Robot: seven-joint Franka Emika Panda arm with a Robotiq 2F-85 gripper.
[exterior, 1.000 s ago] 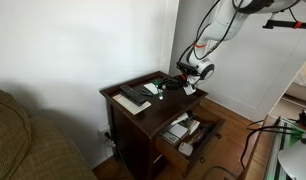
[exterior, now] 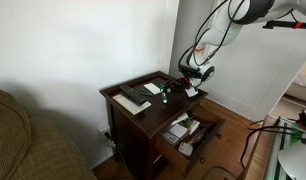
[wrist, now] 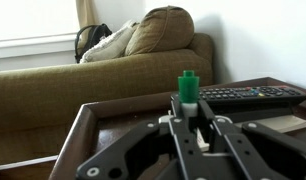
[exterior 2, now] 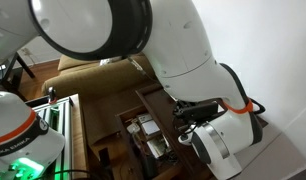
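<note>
A small upright object with a green top (wrist: 188,88) and a pale lower part stands between the fingers of my gripper in the wrist view. The fingers are shut on it, and its lower end is hidden by the fingers. In exterior view 1 the dark gripper (exterior: 174,89) is over the right part of the dark wooden cabinet top (exterior: 148,121). Exterior view 2 has the arm covering most of the gripper.
A black remote (exterior: 132,95) lies on a pale flat item at the cabinet's left end. Below, an open drawer (exterior: 187,141) holds papers and small things. The wall stands close behind; a brown couch (wrist: 73,92) is beyond the cabinet.
The arm has shifted slightly rightward in exterior view 1, and the small held object has moved a little right and down with it. Cabinet and drawer look the same.
</note>
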